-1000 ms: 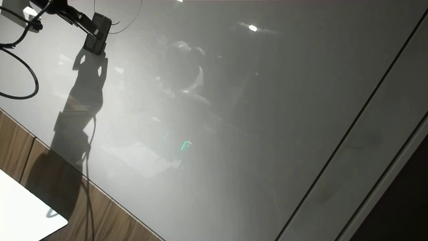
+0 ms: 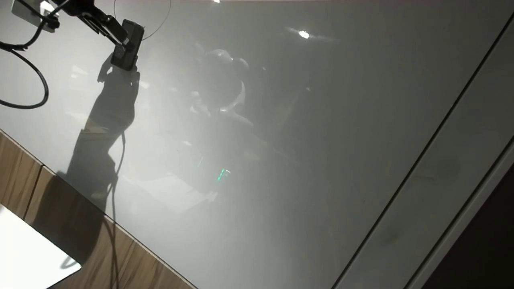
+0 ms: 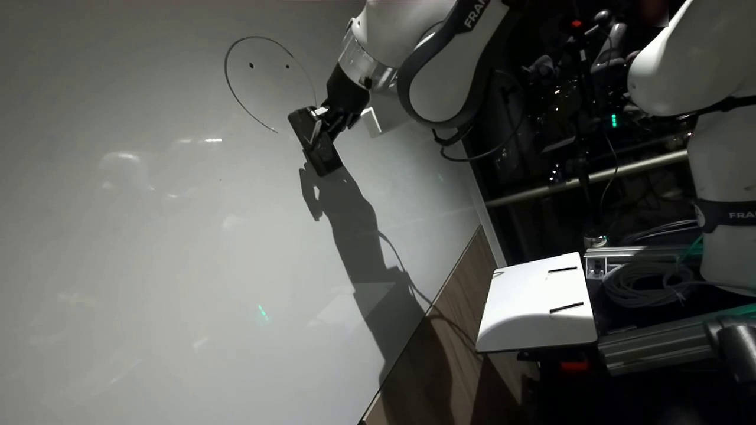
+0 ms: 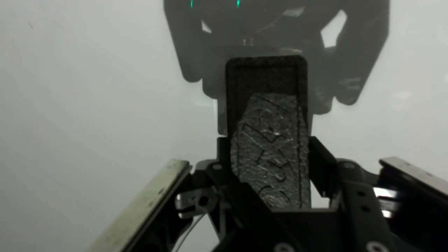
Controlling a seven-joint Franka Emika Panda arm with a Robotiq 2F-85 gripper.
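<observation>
A black eraser (image 4: 271, 155) with a textured face is clamped in my gripper, one finger along each long side. In exterior view 2 the eraser (image 3: 315, 141) lies at or very near the whiteboard (image 3: 177, 248); exact contact cannot be told. A thin drawn curve (image 3: 227, 71), like a round outline, has two dark dots (image 3: 251, 65) inside it. Its lower right stretch is absent or hidden between the lower end and the eraser. Exterior view 1 shows the eraser (image 2: 127, 44) at the upper left, beside the curve (image 2: 162, 23).
Wood-grain panels (image 3: 453, 283) border the board's edge, near a white panel (image 3: 538, 297). The arm's cable (image 2: 45, 86) loops close to the board. Much of the board is bare, with glare and the arm's shadow (image 2: 103, 115) across it.
The gripper and eraser have shifted right and slightly down in exterior view 1. Of the short stroke beside the eraser, almost nothing shows now, and the curve's lower end meets the eraser's edge.
</observation>
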